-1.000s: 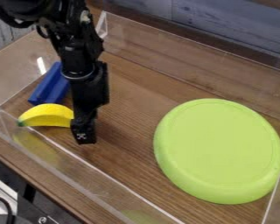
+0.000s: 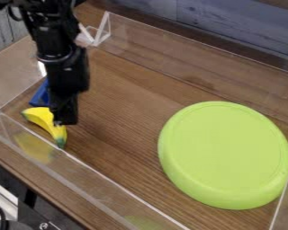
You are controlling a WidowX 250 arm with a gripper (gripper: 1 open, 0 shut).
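Note:
A yellow banana (image 2: pixel 44 121) lies at the left near edge of the wooden table, its tip pointing toward the front. The black gripper (image 2: pixel 62 117) hangs just above and behind the banana's right side, its fingertips close to it; whether it holds the banana or how wide it stands is hard to tell. Partly hidden behind the arm, a blue object (image 2: pixel 39 92) lies beyond the banana.
A large green disc (image 2: pixel 225 157) covers the right part of the table (image 2: pixel 140 90). Clear low walls border the work area. The middle and back of the table are free.
The gripper has risen and shifted left from low beside the banana. The banana has turned from lying crosswise to pointing toward the front.

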